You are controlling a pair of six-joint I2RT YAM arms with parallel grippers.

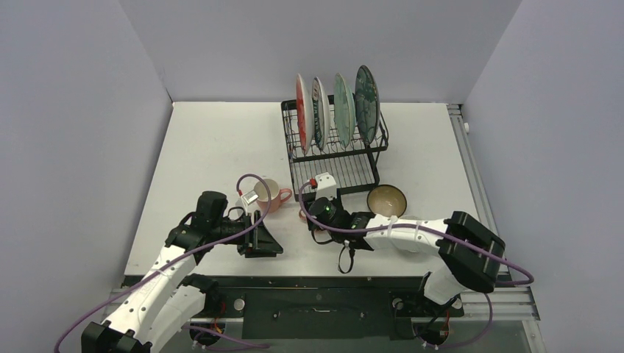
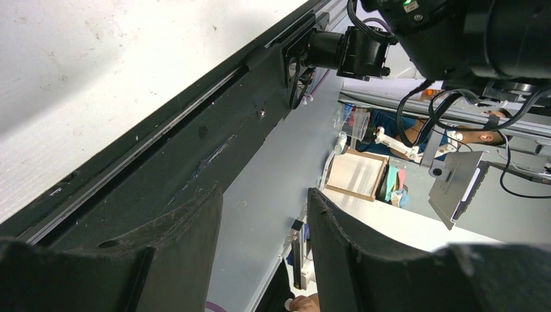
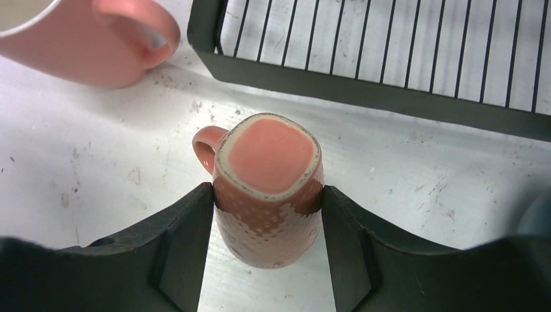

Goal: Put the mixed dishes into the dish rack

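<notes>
My right gripper is shut on a pink mug [image 3: 269, 224], one finger on each side. The mug is bottom-up, with its handle toward the upper left, just in front of the dish rack [image 3: 370, 92]. Mostly hidden under the arm, that mug barely shows in the top view. A second pink mug [image 1: 266, 193] stands left of the rack's front corner. Over the front left of the table, my left gripper is open, nothing between its fingers. Several plates [image 1: 367, 107] stand upright in the rack's back part; its front part looks empty.
A brown bowl [image 1: 387, 201] sits right of the rack's front corner. In front of it, a white dish [image 1: 413, 244] lies partly under my right arm. Table space is otherwise clear left of the rack and at the far right.
</notes>
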